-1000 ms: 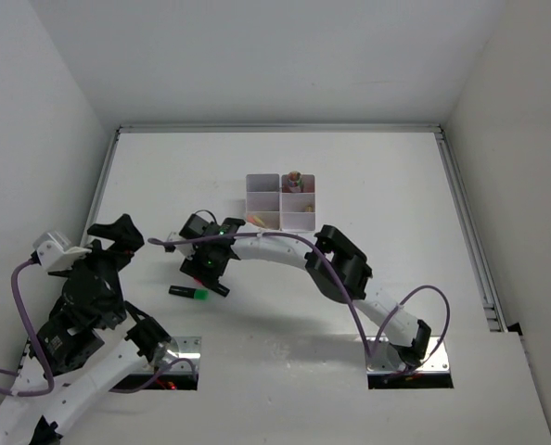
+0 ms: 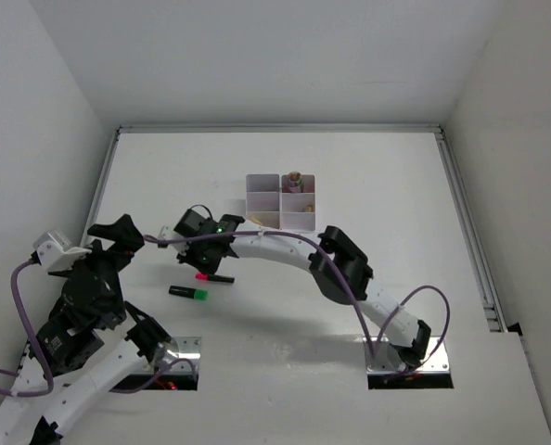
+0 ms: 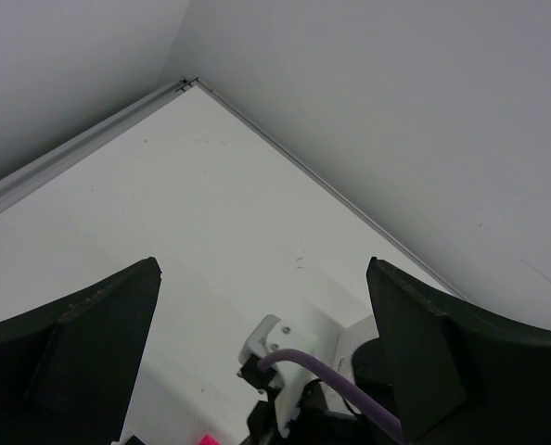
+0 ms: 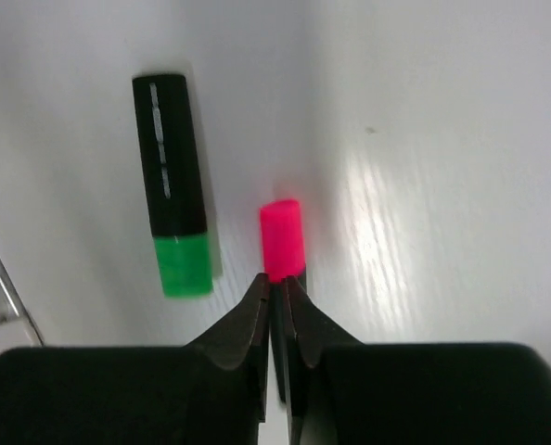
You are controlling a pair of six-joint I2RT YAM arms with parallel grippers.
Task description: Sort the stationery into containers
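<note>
A black marker with a pink end (image 2: pixel 217 278) lies on the white table. In the right wrist view its pink end (image 4: pixel 282 239) shows just beyond my right gripper, whose fingers are slightly open, almost together. The dark marker body shows through the narrow gap beneath them; the marker appears to lie on the table, not gripped. A thicker black marker with a green end (image 4: pixel 175 181) lies beside it. My left gripper is wide open and empty, raised over the left side. The divided container (image 2: pixel 263 201) stands at the back centre.
Small coloured items (image 2: pixel 295 182) sit in the container's right compartments, and an orange one shows partly in the front left compartment. The right arm (image 2: pixel 280 248) stretches across the container's front. The right and far left of the table are clear.
The pink-ended marker was partly covered by the right gripper and slanted; now it lies more level and mostly uncovered. My right gripper has shifted slightly. The left arm is unchanged.
</note>
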